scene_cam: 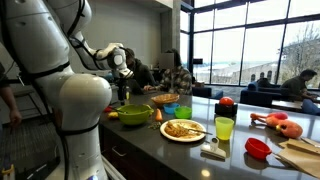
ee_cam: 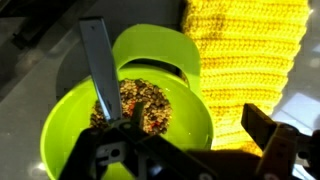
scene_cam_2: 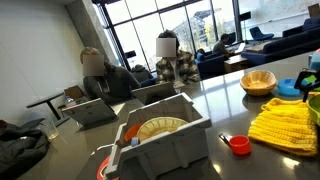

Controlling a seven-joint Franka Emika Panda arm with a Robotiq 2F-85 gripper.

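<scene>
A lime-green bowl (ee_cam: pixel 180 115) with mixed beans or grains (ee_cam: pixel 150 98) inside lies below my gripper in the wrist view. The fingers stand wide apart with nothing held, one finger over the bowl and the other over a yellow knitted cloth (ee_cam: pixel 245 60). Over the bowl's far rim sits a green curved piece (ee_cam: pixel 155 43), perhaps a scoop or handle. A dark grey flat strip (ee_cam: pixel 100 65) reaches across the bowl's left part. In exterior view 1 the gripper is up at the left, above the green bowl (scene_cam: pixel 133 117).
The plate of food (scene_cam: pixel 183 131), yellow-green cup (scene_cam: pixel 224 128) and red bowl (scene_cam: pixel 258 149) stand farther right. In exterior view 2, a grey bin (scene_cam_2: pixel 165 150) stands left of the yellow cloth (scene_cam_2: pixel 283 127), with a small red cup (scene_cam_2: pixel 240 145) between. Two people sit behind the table.
</scene>
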